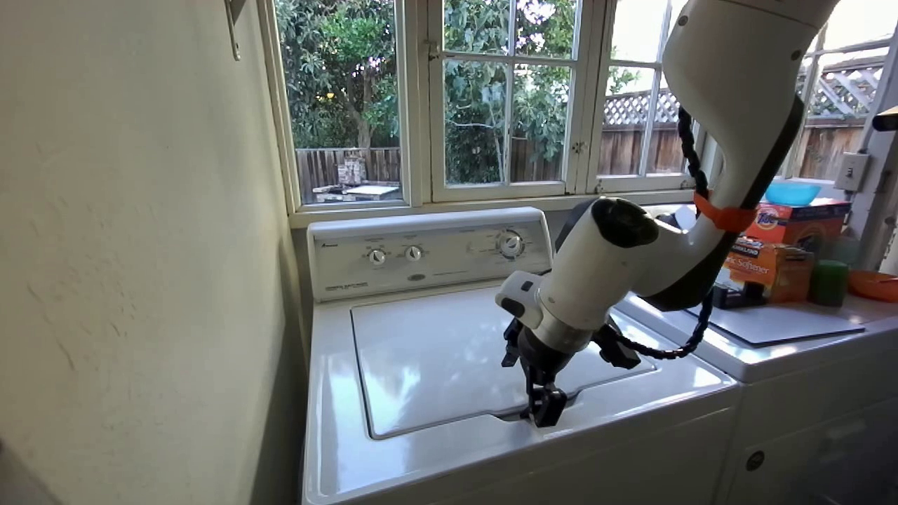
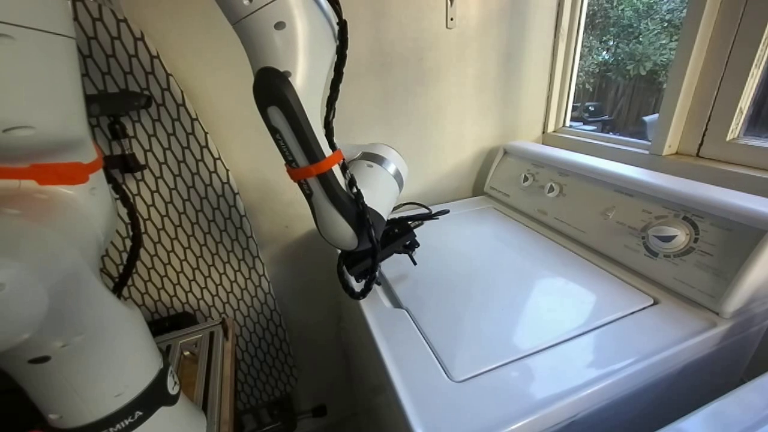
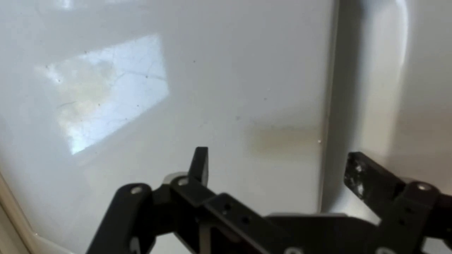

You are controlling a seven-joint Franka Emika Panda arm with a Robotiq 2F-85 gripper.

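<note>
The washing machine's white lid (image 1: 446, 353) lies closed and flat in its top. Along the lid's front edge runs a recessed notch (image 1: 511, 414), seen in the wrist view as a dark gap (image 3: 345, 106) beside the lid panel (image 3: 237, 84). My gripper is open, with one finger (image 3: 200, 165) over the lid and the other (image 3: 368, 180) over the recess on the far side of the lid's edge. In the first exterior view the gripper (image 1: 540, 412) is low at the notch; contact with the surface cannot be told. Nothing is between the fingers.
Behind the lid rises the control panel (image 1: 429, 255) with its knobs. A second white machine stands to the right, bearing an orange box (image 1: 767, 268), a green container (image 1: 829, 282) and an orange bowl (image 1: 875, 285). A bare wall (image 1: 143, 252) bounds the left side.
</note>
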